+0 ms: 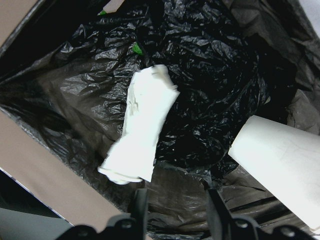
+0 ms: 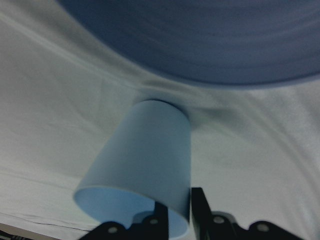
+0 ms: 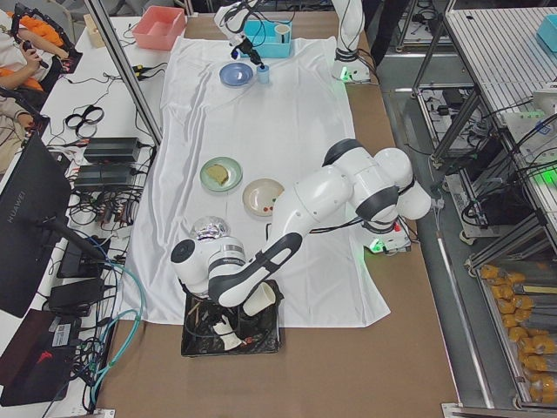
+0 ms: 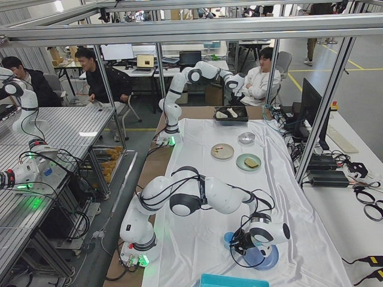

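Observation:
My left gripper is open above the black-lined bin; below it, a blurred white crumpled piece shows, with a white paper cup lying to the right. At my right gripper, the light blue cup stands beside the blue plate. One finger reaches inside the cup's rim, the other is outside; whether they grip the wall cannot be told.
A green plate with food, a beige plate and a silver bowl occupy the white cloth. A turquoise bin is at the far end. The middle is largely clear.

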